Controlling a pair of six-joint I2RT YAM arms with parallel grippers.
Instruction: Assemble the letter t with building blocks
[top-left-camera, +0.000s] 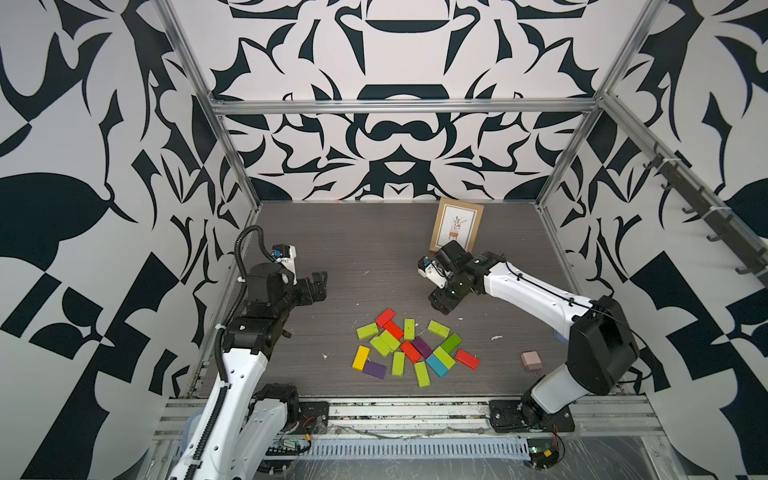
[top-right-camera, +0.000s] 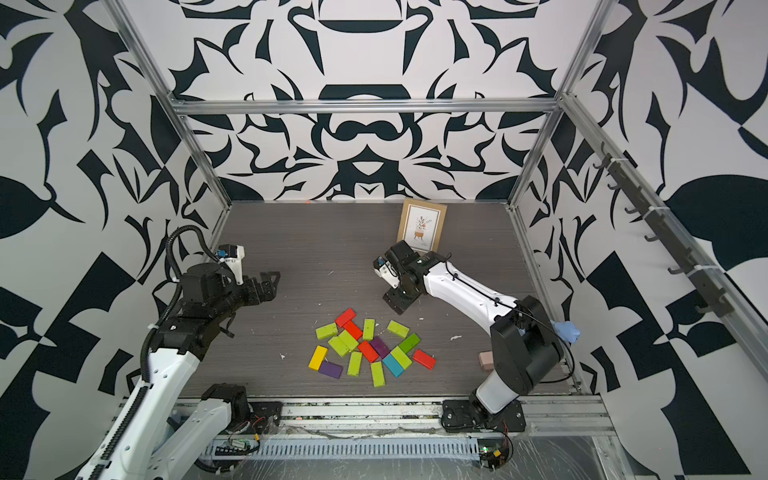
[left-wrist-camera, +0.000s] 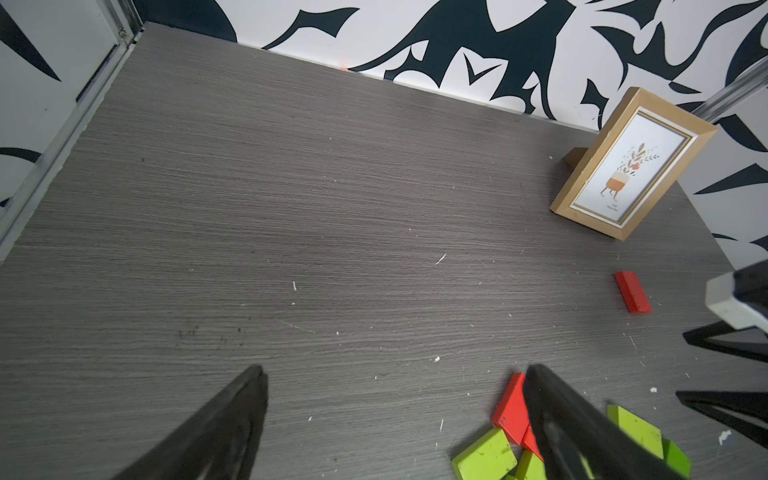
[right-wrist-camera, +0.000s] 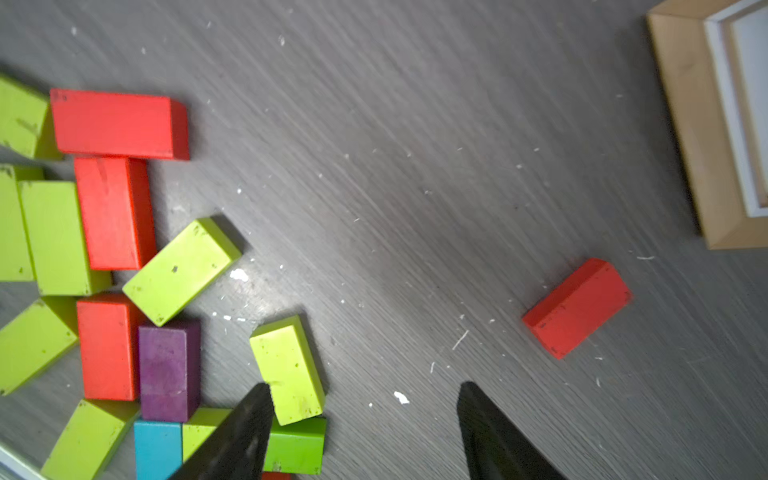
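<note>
A lone red block lies flat on the table near the picture frame, also seen in the left wrist view as a small red block (left-wrist-camera: 633, 292); in both top views the right arm hides it. My right gripper hangs open above the table between that block and the pile, nothing between its fingers. At the front of the table is the pile: green blocks (top-left-camera: 397, 365), red blocks (top-left-camera: 468, 359), a yellow block (top-left-camera: 361, 357), purple blocks (top-left-camera: 373, 369) and a blue block (top-left-camera: 437, 365). Off to the left, my left gripper stays open and empty, high over the table.
A wooden picture frame (top-left-camera: 457, 225) leans at the back, close to the lone red block. A pinkish box (top-left-camera: 531, 361) sits beside the right arm's base. The left and centre back of the table are bare.
</note>
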